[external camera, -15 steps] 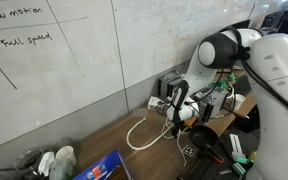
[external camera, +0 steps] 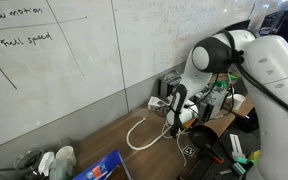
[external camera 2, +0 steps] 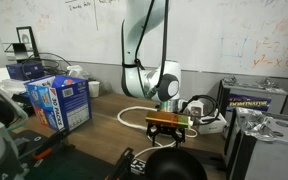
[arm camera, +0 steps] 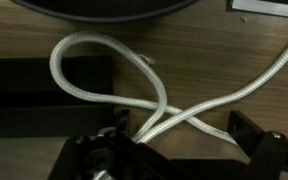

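Observation:
A white rope (arm camera: 229,98) lies on the wooden table, curling into a loop at the left of the wrist view and crossing itself near the middle. In exterior view 1 the rope (external camera: 132,136) bends in a curve left of the arm. My gripper is open above it, with dark fingers (arm camera: 259,140) standing wide apart. The rope's crossing lies within the span between the fingers; whether either finger touches it cannot be told. Exterior view 2 shows the gripper (external camera 2: 167,128) pointing down close to the tabletop.
A black pan (external camera 2: 174,163) sits at the front, close to the gripper. A blue box (external camera 2: 62,103) stands on the left, and a silver toaster-like appliance (external camera 2: 269,145) on the right. The whiteboard wall (external camera: 59,70) bounds the back. Bare table shows between box and rope.
Over the last second the arm has shifted a little. The rope looks unmoved.

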